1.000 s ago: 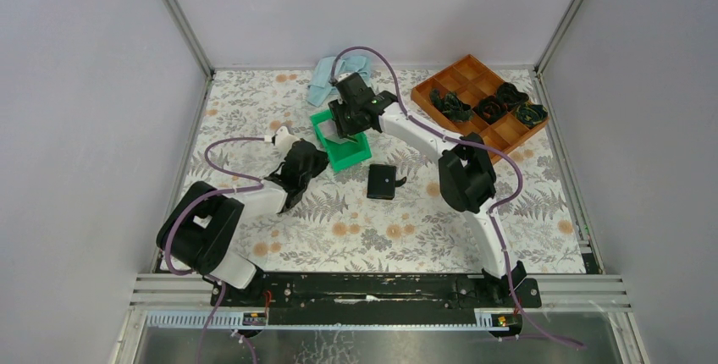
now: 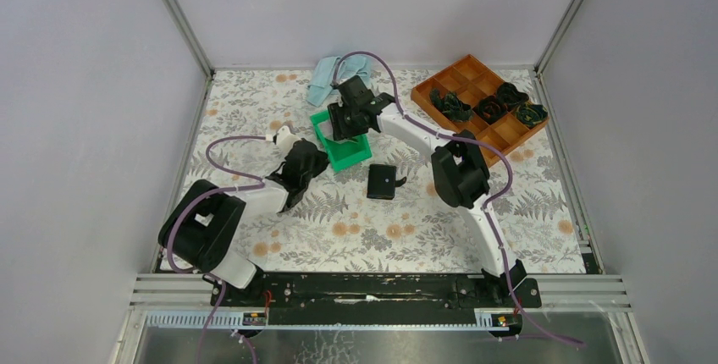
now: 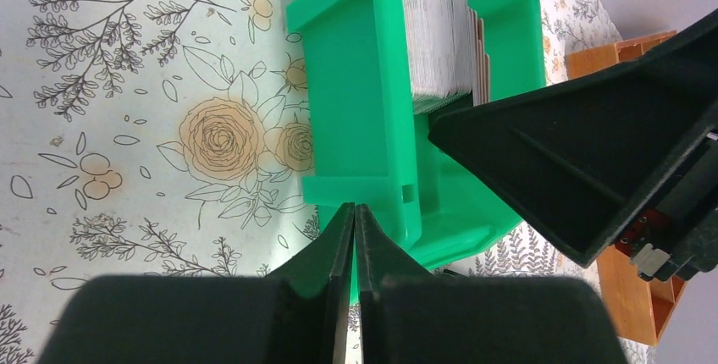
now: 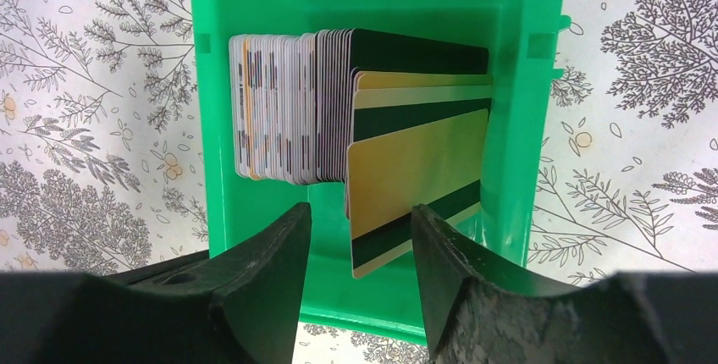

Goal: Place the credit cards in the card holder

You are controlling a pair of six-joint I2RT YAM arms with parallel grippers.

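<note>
In the green box [image 2: 347, 154], a row of credit cards [image 4: 292, 110] stands on edge. At the row's end a gold card [image 4: 415, 169] with a dark stripe leans out at a slant. My right gripper hangs over the box, open, the gold card's near edge showing between its fingers but nothing held. At the box's left side my left gripper is shut on the green wall, a green sliver showing between its fingers. The black card holder [image 2: 382, 182] lies on the table, right of the box and nearer the front.
Behind the box lies a light blue cloth [image 2: 326, 85]. A wooden compartment tray [image 2: 470, 70] with dark rolled items fills the back right. The patterned table [image 2: 356, 241] is clear toward the front.
The right gripper has sunk and shifted slightly to the left over the box. My left arm and the card holder have stayed put.
</note>
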